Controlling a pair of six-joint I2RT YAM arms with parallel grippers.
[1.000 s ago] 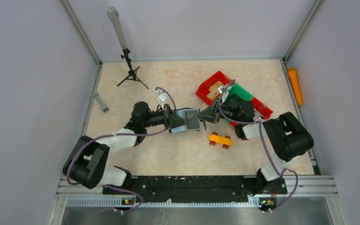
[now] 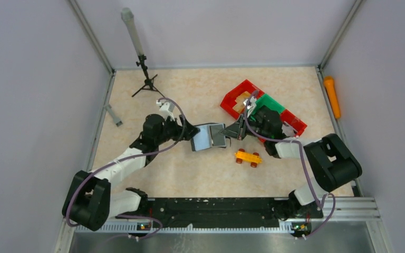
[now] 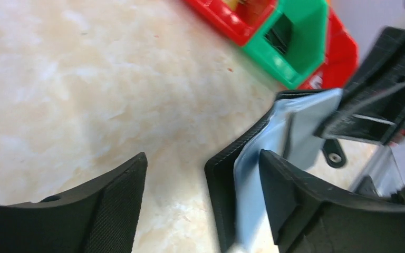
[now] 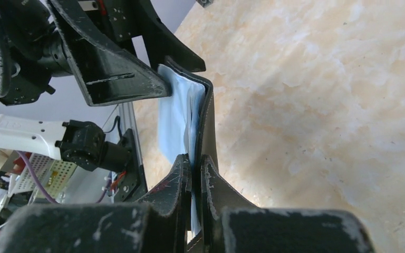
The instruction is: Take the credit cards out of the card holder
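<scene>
The card holder [image 2: 202, 138], black outside and pale blue inside, is held up between the arms, standing on edge in both wrist views [image 3: 256, 179] [image 4: 175, 113]. My right gripper [image 2: 227, 133] is shut on its side, the material running between the fingers. My left gripper [image 2: 189, 129] is open at the holder's left end, fingers apart on either side of it in its own wrist view. No separate credit card can be told apart from the holder.
Red and green bins [image 2: 269, 100] stand at the back right. A yellow toy car [image 2: 248, 157] lies in front of the holder. A tripod [image 2: 148, 81] stands back left. The table's front left is clear.
My left gripper has drawn back to the left and opened wider, uncovering more of the blue inside. The holder and my right gripper have moved down about 4 cm; the right arm's base joints shifted slightly.
</scene>
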